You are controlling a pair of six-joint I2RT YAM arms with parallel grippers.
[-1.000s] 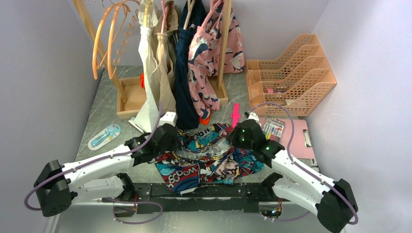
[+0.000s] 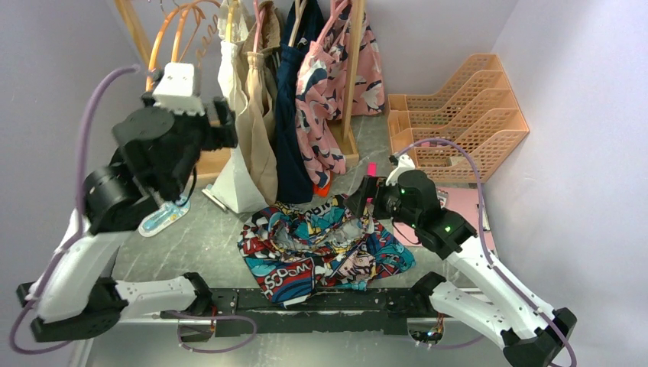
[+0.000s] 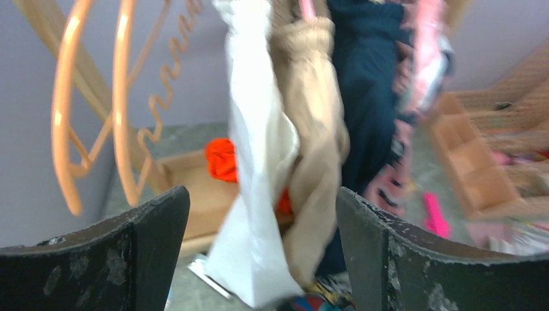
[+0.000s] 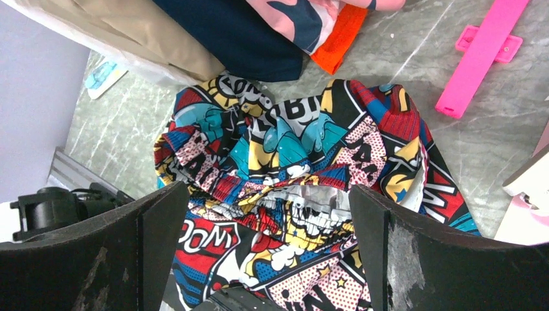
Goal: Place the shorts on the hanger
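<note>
Crumpled shorts (image 2: 328, 248) in a bright comic print lie on the table in the top view. In the right wrist view the same shorts (image 4: 291, 149) spread below the fingers, with a pale inner side showing at their opening. Over them my right gripper stands open, nothing between its fingers. My left gripper is raised high before the rack, open; the white garment seen between its fingers appears to be farther off. Empty orange hangers (image 3: 121, 97) hang from the rack, left of that gripper in the left wrist view.
White, beige, navy and pink garments hang on the rack; the navy one (image 2: 294, 115) reaches down near the shorts. A peach file organiser (image 2: 458, 115) stands at the back right. A pink stick (image 4: 479, 65) and a blue-white packet (image 2: 164, 218) lie on the table.
My left gripper has risen from beside the shorts toward the rack and hangers. The right gripper, close to the shorts before, has lifted slightly and shifted left. The shorts have hardly moved.
</note>
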